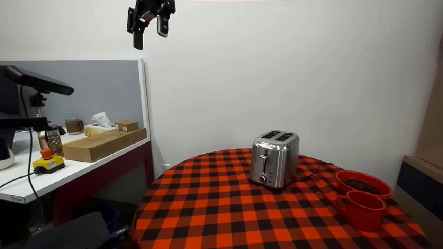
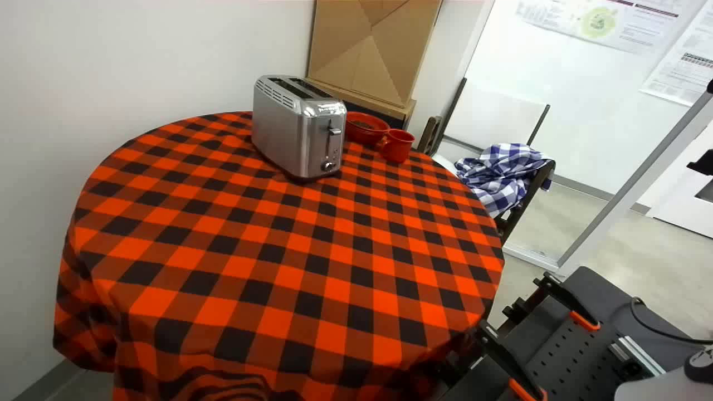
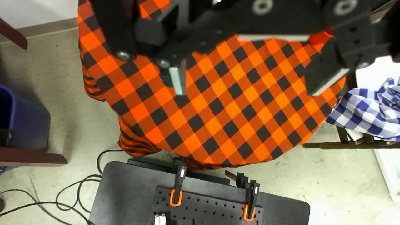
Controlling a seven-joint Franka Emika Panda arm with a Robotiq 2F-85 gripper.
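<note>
High above the table, my gripper (image 1: 150, 38) is open, its two fingers (image 3: 175, 77) well apart and nothing between them. A silver toaster (image 1: 274, 159) with two empty-looking slots stands upright toward the back of the round table. Right of it sits a red bowl (image 1: 386, 191) holding small dark pieces. In front of the bowl is a red mug (image 1: 364, 213), upright, its handle turned toward the toaster. In the second exterior view, the toaster (image 2: 299, 130), bowl (image 2: 374, 139) and mug (image 2: 399, 146) stand along the far side. In the wrist view, my gripper hides much of the table's far part.
A red-and-black checked cloth (image 2: 220, 267) covers the table, and its near half is bare. The toaster's dark cord (image 1: 311, 175) trails toward the bowl. A white desk (image 1: 74, 174) with boxes stands at left, and a chair with a blue checked cloth (image 2: 504, 174) beyond the table.
</note>
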